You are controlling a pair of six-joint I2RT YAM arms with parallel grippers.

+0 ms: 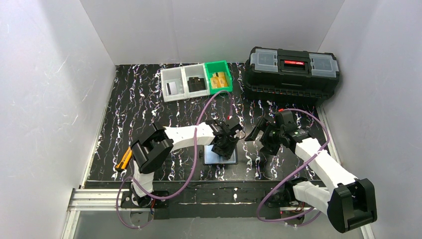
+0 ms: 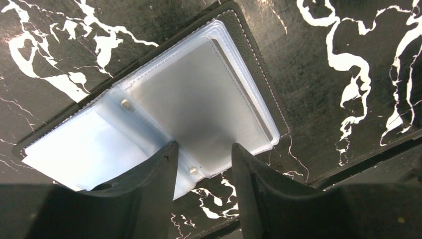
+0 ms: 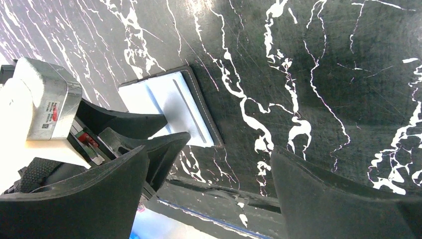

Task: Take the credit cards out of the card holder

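Lying open and flat near the table's front is the card holder, black with stitched edges and clear plastic sleeves. A whitish sleeve page and a greyish one show in the left wrist view, joined along a snap strip. Over the holder is my left gripper, fingers part open, its fingertips above the grey page near the strip; whether they touch it I cannot tell. No card stands between them. To the right of the holder, my right gripper stands open and empty above bare table.
At the back stand a white divided tray and a green bin with yellowish items. A black toolbox fills the back right. An orange-yellow tool lies at the left. The table between holder and bins is largely clear.
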